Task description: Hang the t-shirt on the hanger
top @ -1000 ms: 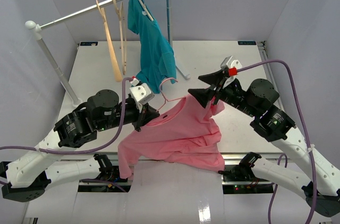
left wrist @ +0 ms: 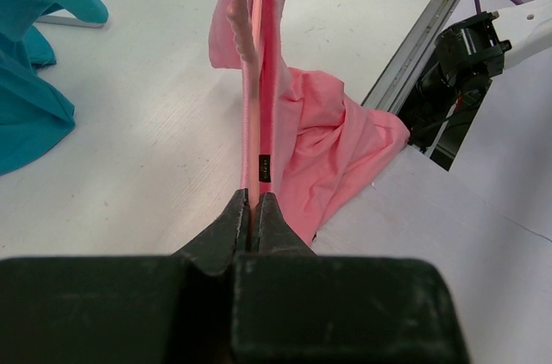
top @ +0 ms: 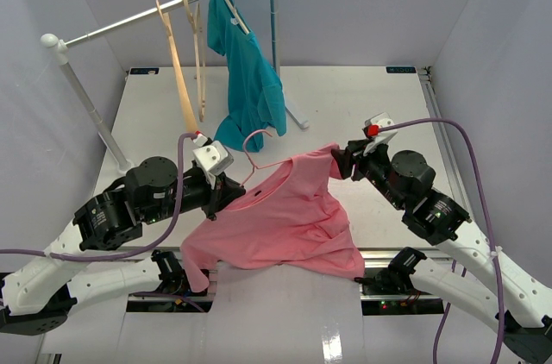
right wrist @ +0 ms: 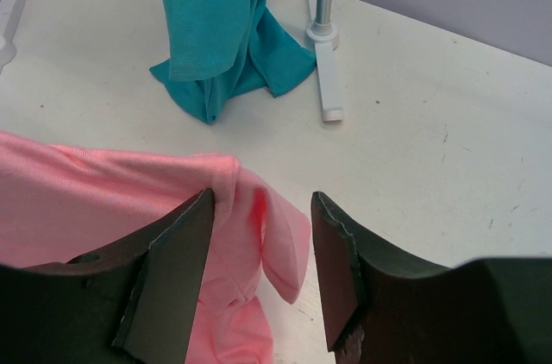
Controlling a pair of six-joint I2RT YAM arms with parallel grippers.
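Note:
My left gripper (top: 222, 196) is shut on the pink hanger (left wrist: 254, 97), whose hook rises above the shirt in the top view. The pink t-shirt (top: 285, 226) drapes from the hanger across the near table area, part of it lying low. My right gripper is at the shirt's upper right corner (right wrist: 285, 252), fingers apart with pink fabric between or just beyond them; whether it touches the cloth is unclear.
A white rail (top: 155, 10) at the back holds wooden hangers (top: 177, 71) and a teal t-shirt (top: 246, 79). The table (top: 362, 97) is clear at the back right.
Over the last second my left gripper has moved left and down with the hanger. My right gripper has turned and shifted to the shirt's right corner.

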